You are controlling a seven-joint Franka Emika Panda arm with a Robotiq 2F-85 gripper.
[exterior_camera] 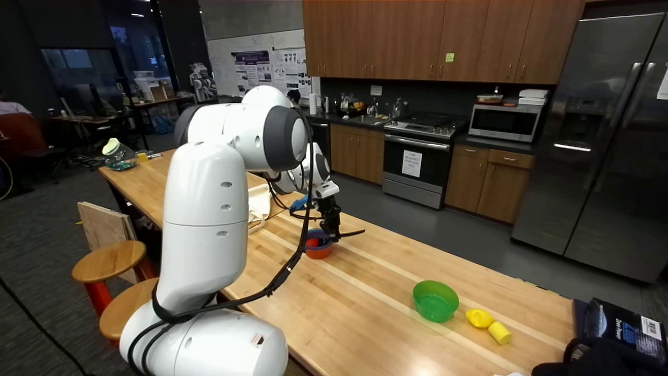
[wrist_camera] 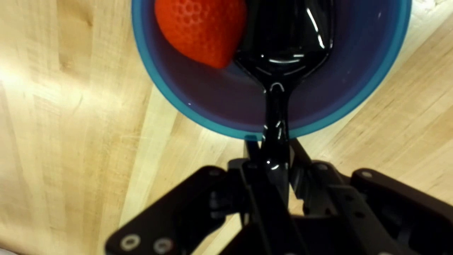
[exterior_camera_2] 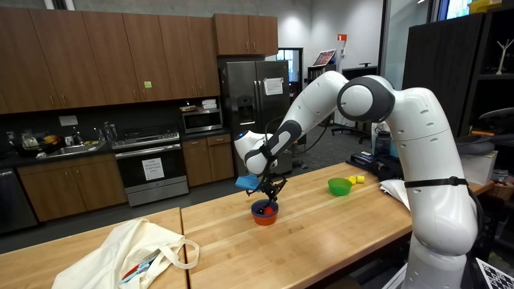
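Note:
A black spoon-like utensil (wrist_camera: 276, 106) runs down the middle of the wrist view, its wide head inside a bowl with a blue rim (wrist_camera: 176, 100). My gripper is shut on its handle, just outside that rim. Beside the head, in the bowl, lies a red strawberry (wrist_camera: 201, 27). From outside, the bowl (exterior_camera_2: 265, 220) shows an orange-red lower part beneath the blue; whether this is one bowl or two nested ones, I cannot tell. The handle's far end (exterior_camera: 352, 234) sticks out past my gripper in exterior view 1.
Farther along the table stand a green bowl (exterior_camera: 436, 302), a yellow lemon-like piece (exterior_camera: 479, 317) and a yellow cylinder (exterior_camera: 500, 332). A cream cloth bag (exterior_camera_2: 118, 250) lies at the other end. Bare wood separates the two bowls.

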